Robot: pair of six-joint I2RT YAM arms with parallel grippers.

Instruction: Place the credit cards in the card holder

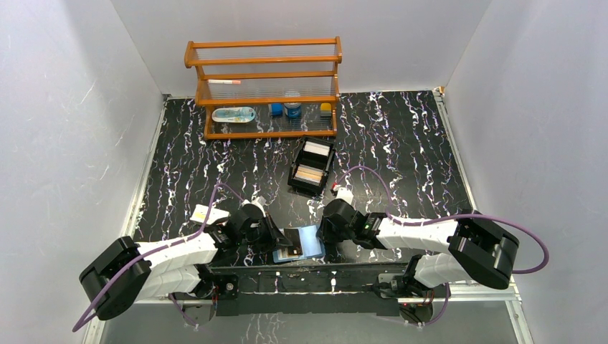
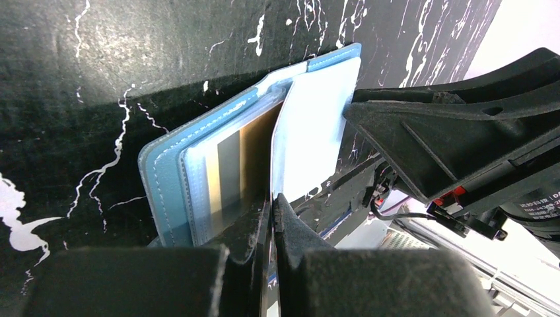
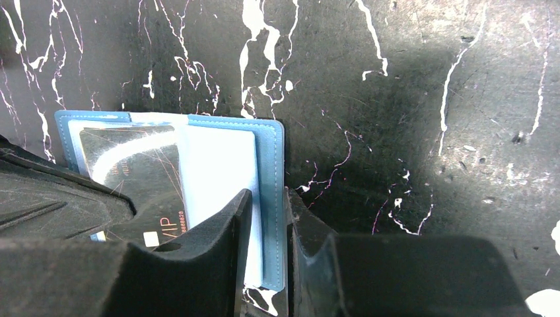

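Note:
The blue card holder (image 1: 310, 240) lies spread on the table's front part, between my two grippers. A black card with gold marks is at its left half, rising as a thin leaf in the left wrist view. My left gripper is shut with that leaf's thin edge running in between its fingertips. The card is in a clear sleeve. Part open, my right gripper straddles the holder's right edge, one finger over the white inner page (image 3: 218, 158), the other just outside the blue border.
A whitish card-like piece (image 1: 209, 213) lies by the left arm. Farther back stands an open black box (image 1: 312, 165) with cards in two compartments. Behind it is a wooden rack (image 1: 269, 135). The right side of the table is clear.

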